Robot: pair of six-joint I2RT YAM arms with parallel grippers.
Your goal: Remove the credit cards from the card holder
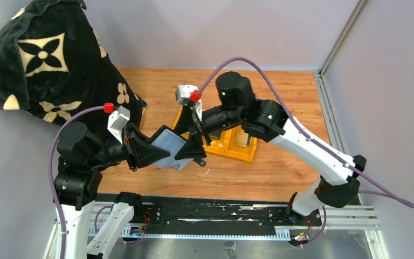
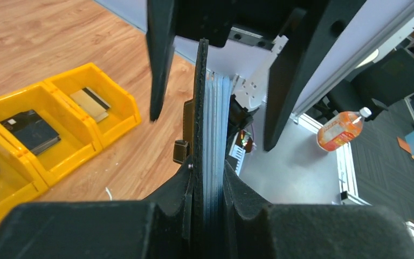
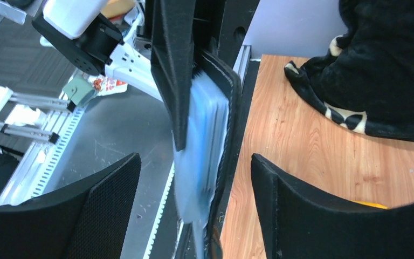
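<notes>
The card holder (image 1: 168, 142), a black cover with clear bluish sleeves, is held up off the table by my left gripper (image 1: 153, 155), which is shut on one side of it. Seen edge-on in the left wrist view, the sleeves (image 2: 215, 118) form a thin stack beside the black cover (image 2: 198, 118). My right gripper (image 1: 185, 144) is open around the holder's other side. In the right wrist view, the sleeves (image 3: 202, 145) stand between its spread fingers, apart from both. Whether cards sit inside the sleeves I cannot tell.
A yellow three-part tray (image 1: 239, 154) lies on the table, partly covered by my right arm. A black item (image 2: 32, 132) rests in its middle compartment, and flat card-like pieces (image 2: 91, 102) in an end one. Dark cloth (image 1: 59, 65) hangs at the left. The front table area is bare.
</notes>
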